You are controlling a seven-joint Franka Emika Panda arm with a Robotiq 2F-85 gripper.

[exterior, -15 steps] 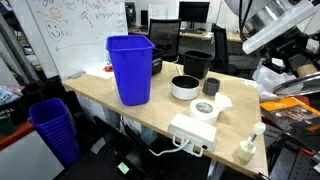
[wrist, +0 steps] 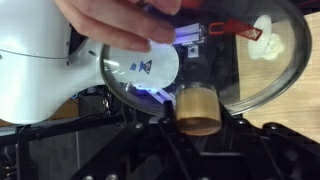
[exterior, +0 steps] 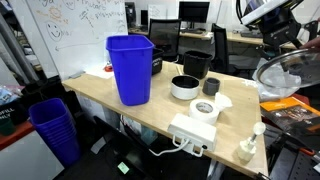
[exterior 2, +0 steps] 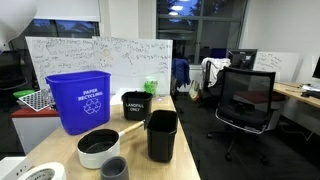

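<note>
A clear glass lid (wrist: 120,85) with a dark rim and a wooden knob (wrist: 198,108) fills much of the wrist view. My gripper is shut on the knob, one black finger to each side. A person's hand (wrist: 115,20) touches the lid at the top of that view. In exterior view 1 the lid (exterior: 280,74) hangs tilted at the right, beyond the table's right edge. A white saucepan (exterior: 185,87) stands uncovered on the table, also seen in exterior view 2 (exterior 2: 98,147).
On the table (exterior: 236,118) stand a blue recycling bin (exterior: 130,68), a black bin (exterior: 197,64), a grey mug (exterior: 211,86), a white roll (exterior: 204,109), a white box with a cable (exterior: 192,131) and a white pump bottle (exterior: 250,145). The table's right side is partly clear.
The arm's end has shifted slightly to the left and up in exterior view 1. The lid has moved slightly up and left and shows more of its face.
</note>
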